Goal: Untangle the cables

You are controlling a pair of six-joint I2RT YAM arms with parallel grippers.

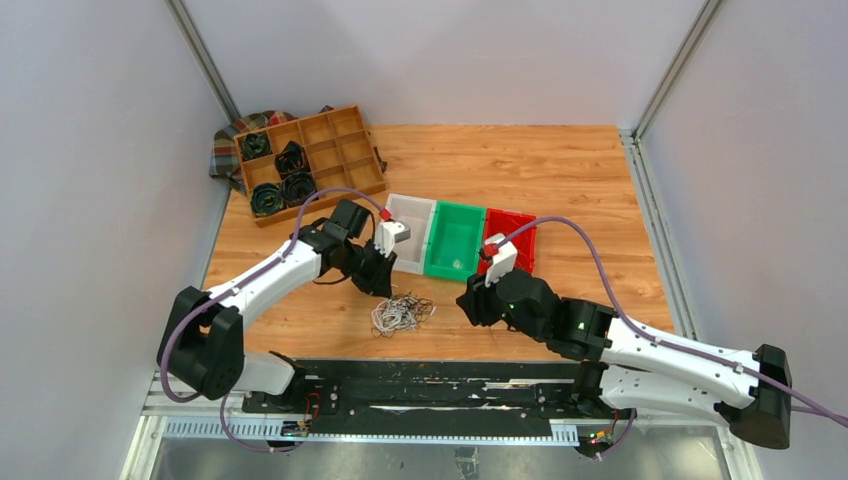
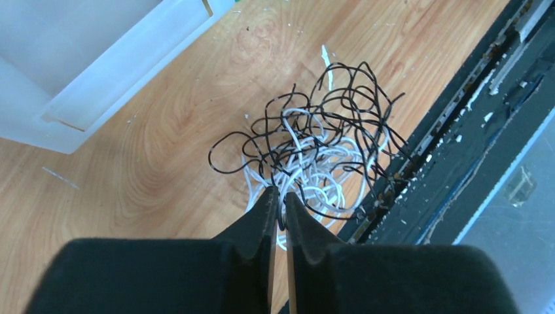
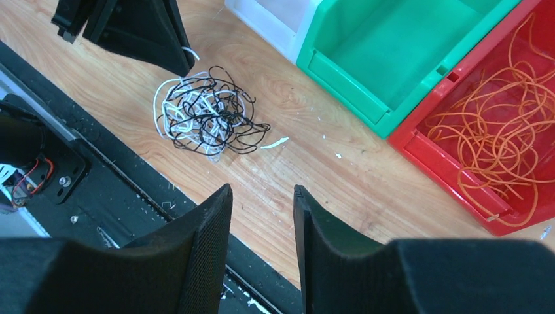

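A tangle of black and white cables (image 1: 400, 314) lies on the wooden table in front of the white bin. My left gripper is over it, its narrowly spaced fingers with cable strands between or just beyond their tips; whether they grip any is unclear. In the right wrist view a white strand sticks out at that gripper's fingertips. My right gripper stands open, empty, to the right of the tangle.
White (image 1: 405, 230), green (image 1: 455, 240) and red (image 1: 522, 224) bins stand behind the tangle; orange cable (image 3: 504, 124) lies in the red one. A compartment box (image 1: 340, 130) with dark coils is at back left. The right table area is clear.
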